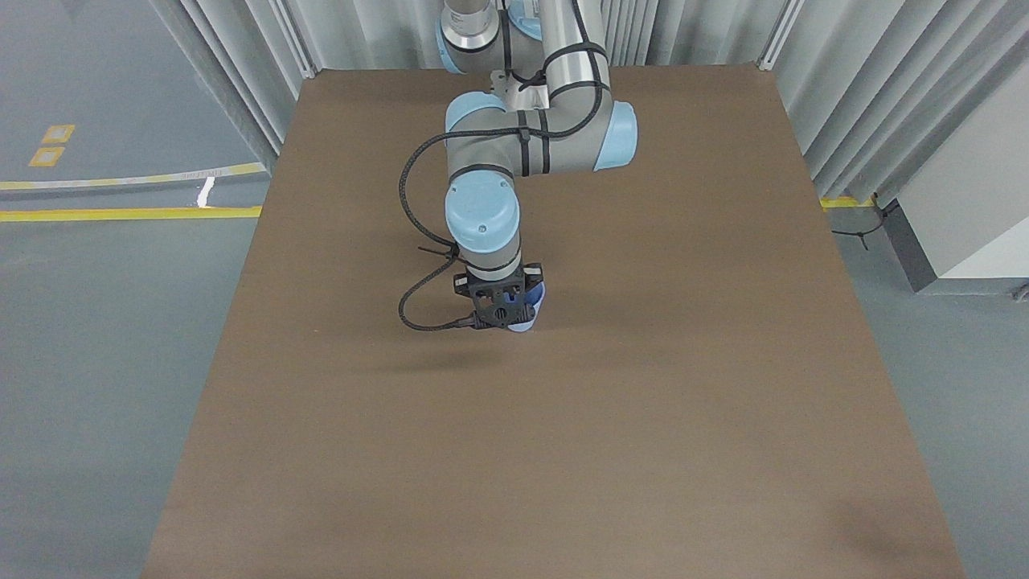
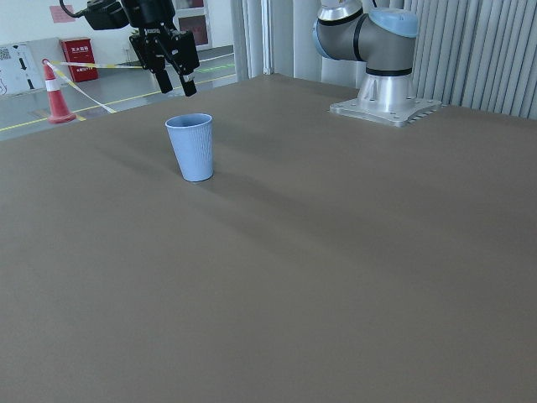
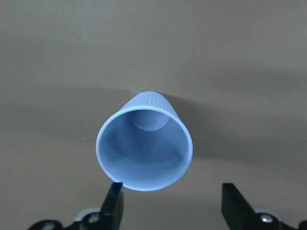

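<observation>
A light blue ribbed cup (image 2: 191, 151) stands upright on the brown table (image 2: 268, 294). In the left camera my black gripper (image 2: 178, 81) hangs above the cup, apart from it, its two fingers spread with nothing between them. In the wrist view the cup (image 3: 144, 153) shows its empty inside, with the open fingers below it at the frame's lower edge. A small clear patch (image 3: 135, 93) shows behind the cup's base. In the front view my gripper (image 1: 499, 305) hides most of the cup (image 1: 526, 318).
The rest of the tabletop (image 1: 550, 453) is bare. The arm's base (image 2: 386, 105) stands at the back of the table, with pleated curtains behind it. Outside the table are floor, a white block and, in the left camera, a traffic cone (image 2: 56, 101).
</observation>
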